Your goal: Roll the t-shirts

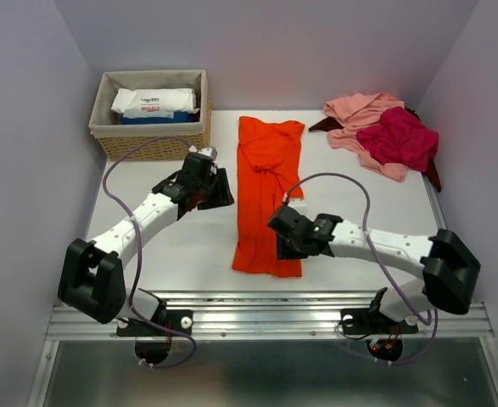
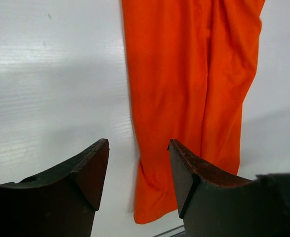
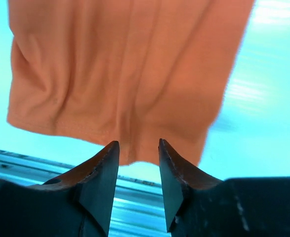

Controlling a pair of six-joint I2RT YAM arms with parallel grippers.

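An orange t-shirt lies folded lengthwise in a long strip at the middle of the table, its upper part bunched. My left gripper hovers just left of it; in the left wrist view its open fingers frame the cloth's edge, nothing between them. My right gripper is over the lower end of the shirt; in the right wrist view it stands open above the hem. A pink shirt, a magenta one and dark brown cloth are piled at the back right.
A woven basket with white and blue packages stands at the back left. The white table is clear beside the orange shirt on both sides. A metal rail runs along the front edge.
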